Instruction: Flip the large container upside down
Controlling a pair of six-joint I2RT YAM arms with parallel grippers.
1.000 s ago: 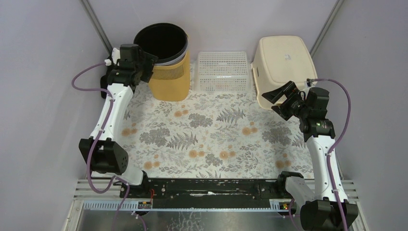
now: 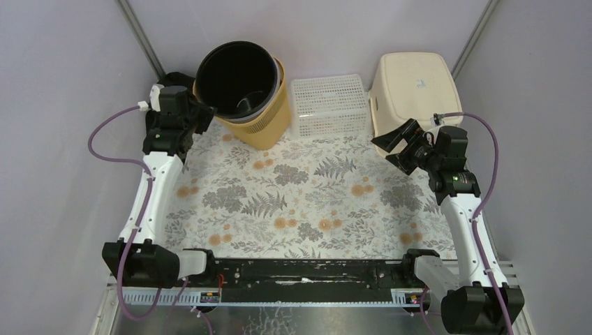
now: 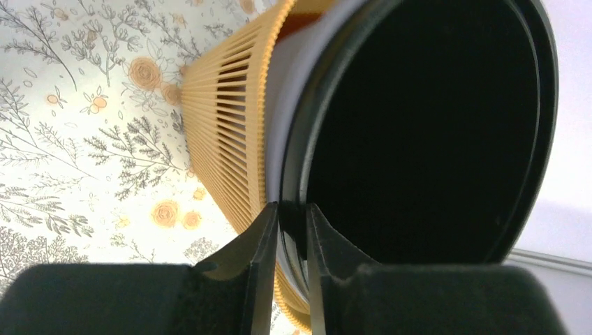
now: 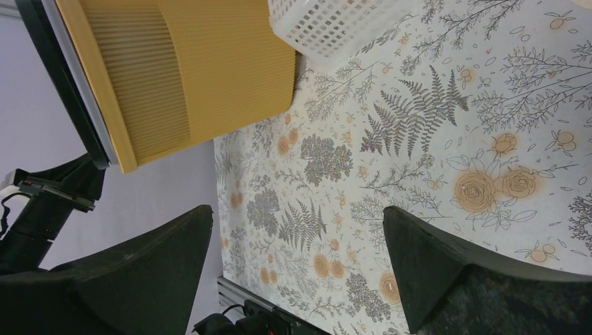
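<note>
A black round container (image 2: pixel 237 78) sits nested inside a yellow slatted bin (image 2: pixel 276 117) at the back left, with a grey layer between them. Both tilt toward the left, mouth up. My left gripper is shut on the black container's rim (image 3: pixel 314 132), one finger on each side of the wall. A large cream container (image 2: pixel 417 84) rests at the back right with its flat face up. In front of it my right gripper (image 2: pixel 384 151) stands open; between its fingers in the right wrist view only the floor pattern shows.
A white perforated basket (image 2: pixel 328 106) lies between the yellow bin and the cream container, close to both. The flower-patterned surface (image 2: pixel 307 202) in front is clear. Walls close in the back and sides.
My left gripper has moved left and toward the front, tipping the bin and black container leftward. The basket and cream container have shifted slightly right. The right arm has moved slightly left.
</note>
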